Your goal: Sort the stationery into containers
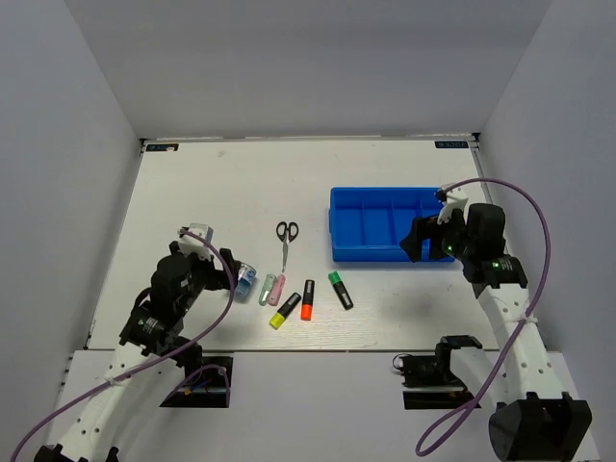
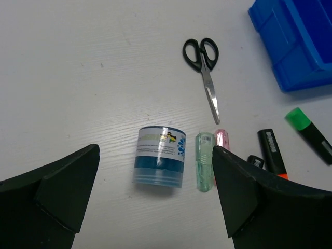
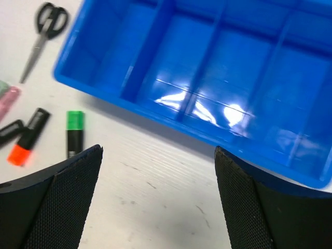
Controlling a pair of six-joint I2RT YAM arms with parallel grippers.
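Note:
The blue divided container (image 1: 385, 255) is empty at the right of the table. My open left gripper is over a blue-labelled jar (image 2: 159, 154), with nothing held. Right of the jar lie a mint item (image 2: 204, 161), a pink item (image 2: 221, 140), a yellow-ended marker (image 1: 285, 310), an orange-ended marker (image 2: 271, 150) and a green-capped marker (image 2: 311, 135). Black-handled scissors (image 2: 205, 72) lie behind them. My right gripper stands open above the container's front edge, nothing between its fingers.
The white table (image 1: 221, 173) is clear at the back and along the front right. Grey walls surround it on the back and sides.

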